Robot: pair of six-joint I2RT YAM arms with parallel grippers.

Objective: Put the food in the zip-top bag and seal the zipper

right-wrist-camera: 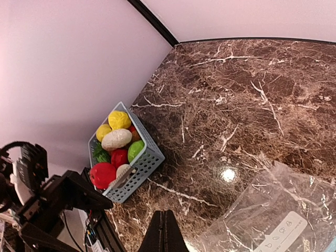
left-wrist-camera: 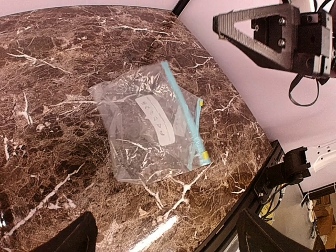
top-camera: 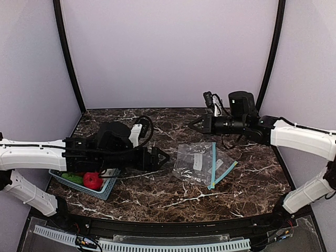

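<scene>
Two clear zip bags lie flat and overlapping on the marble table. The upper bag (top-camera: 190, 167) has a white label and a blue zipper strip (left-wrist-camera: 181, 102); the under bag's blue strip (top-camera: 226, 172) shows at its right. My left gripper (top-camera: 164, 156) is over the table just left of the bags, its fingers wide apart with nothing between them. Beyond the bags and above them, my right gripper (top-camera: 193, 125) is shut, its fingertips (right-wrist-camera: 163, 226) together and nothing visible between them. The food sits in a blue-grey basket (right-wrist-camera: 149, 160) at the left, including a red piece (right-wrist-camera: 103, 175).
The left arm (top-camera: 79, 152) passes over the basket and hides part of it in the top view. Bare marble (top-camera: 157, 202) lies in front of the bags, and more free table stretches behind them. A dark frame edge (top-camera: 157, 223) borders the front.
</scene>
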